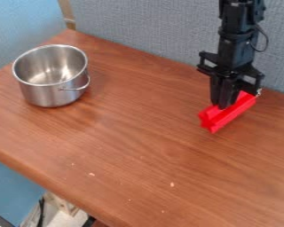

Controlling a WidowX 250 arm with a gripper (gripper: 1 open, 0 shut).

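My black gripper [224, 97] reaches down from the top right onto a red elongated block [213, 117], which lies diagonally on the wooden table [121, 164] near its back right. The fingertips are at the block, partly over it; whether they are closed on it is too small to tell.
A steel pot [50, 76] with wire handles stands at the table's left. The middle and front of the table are clear. A grey padded wall runs along the back, and the table's left edge drops to a blue surface.
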